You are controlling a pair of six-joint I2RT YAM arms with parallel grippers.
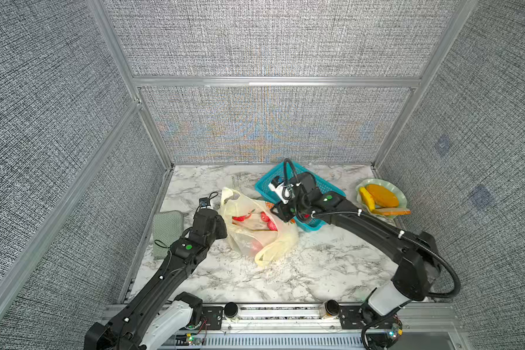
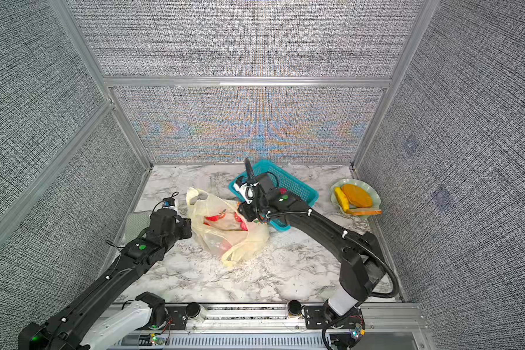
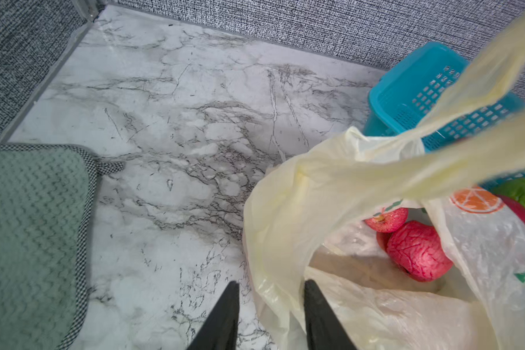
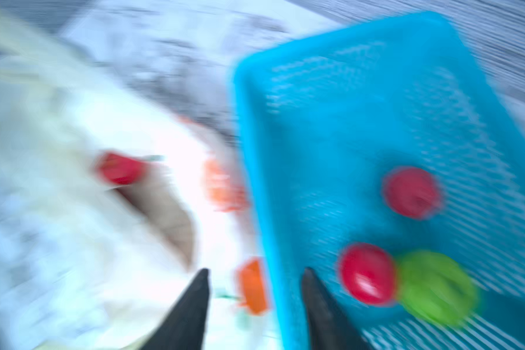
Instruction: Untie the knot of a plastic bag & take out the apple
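Observation:
The cream plastic bag (image 1: 285, 238) lies with its mouth spread wide. Inside it, a red apple (image 3: 389, 220) and a darker red round fruit (image 3: 420, 250) show in the left wrist view. Beside the bag's left rim, my left gripper has its fingers part open; the bag's film passes just beyond and partly between them, without visible pinching. Over the border between bag and basket, my right gripper has fingers apart, with nothing seen between them. The blue basket (image 4: 332, 49) contains two red fruits (image 4: 413, 192) and a green one (image 4: 437, 285). The right wrist view is blurred.
At the right, a pale green plate (image 1: 400, 192) carries yellow and orange foods (image 1: 382, 196). A grey-green mat (image 1: 168, 230) lies left of my left arm. Bare marble table (image 1: 320, 268) stretches in front of the bag and basket.

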